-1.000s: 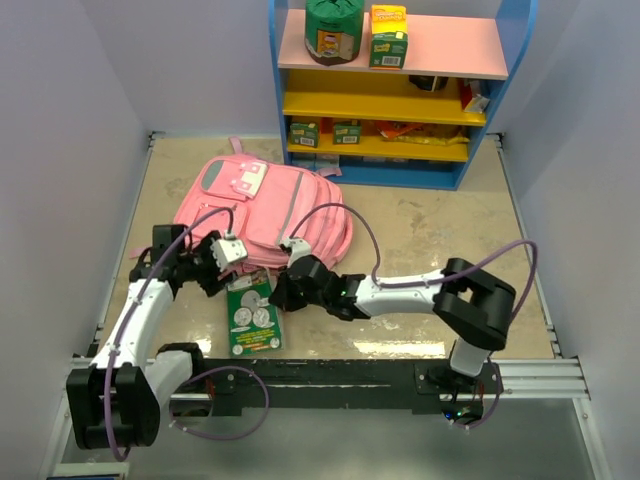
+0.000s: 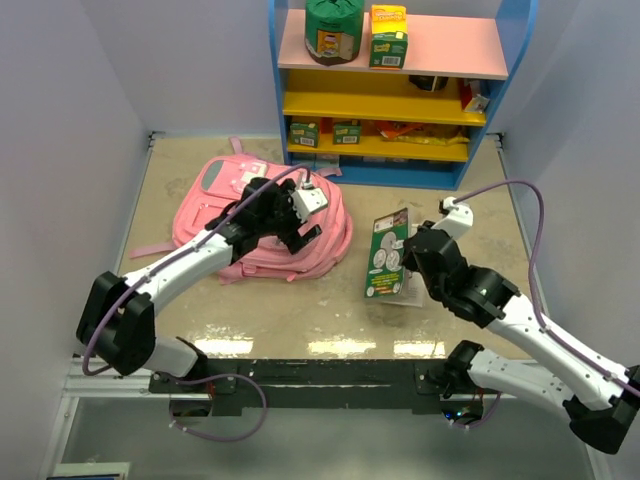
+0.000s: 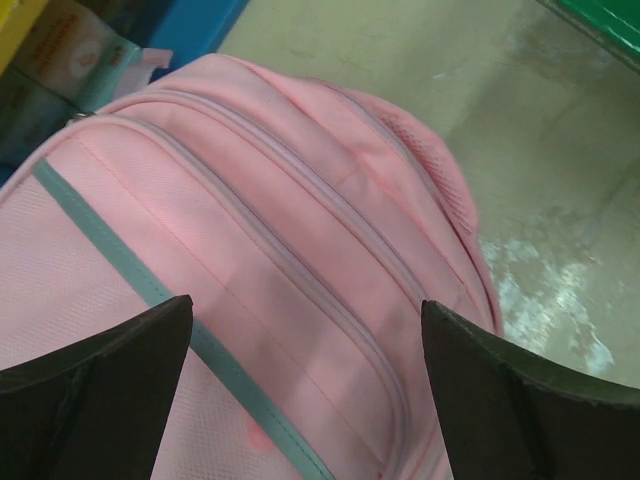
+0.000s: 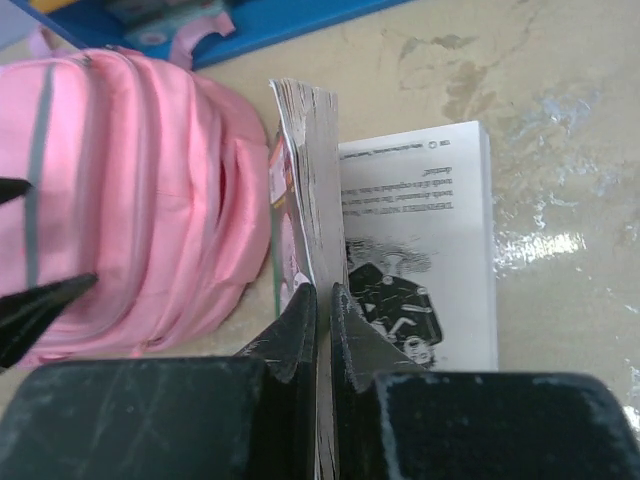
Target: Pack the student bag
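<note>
The pink backpack (image 2: 335, 228) lies on the floor at the left of centre, a grey strip across its face. Above it hovers my left gripper (image 2: 304, 241), its fingers wide apart; in the left wrist view the backpack's fabric (image 3: 270, 230) fills most of the picture, with bare floor to its right and the shelf at the top-left corner. To the right of the bag, a green notebook (image 2: 388, 252) is held nearly upright by my right gripper, shut on its page edge. In that notebook, a white page (image 4: 430, 230) with printed lines and a black picture hangs open above the floor, partly hidden.
A blue shelf unit (image 2: 378, 172) stands at the back, with boxes and packets on its yellow and pink shelves. A green cylinder (image 2: 333, 30) and a yellow-green box (image 2: 388, 37) sit on top. The floor to the right of the white page is clear.
The right gripper has carried the green notebook rightward from the bag's front, and the notebook now stands more on edge. The left arm has moved right, over the backpack.
</note>
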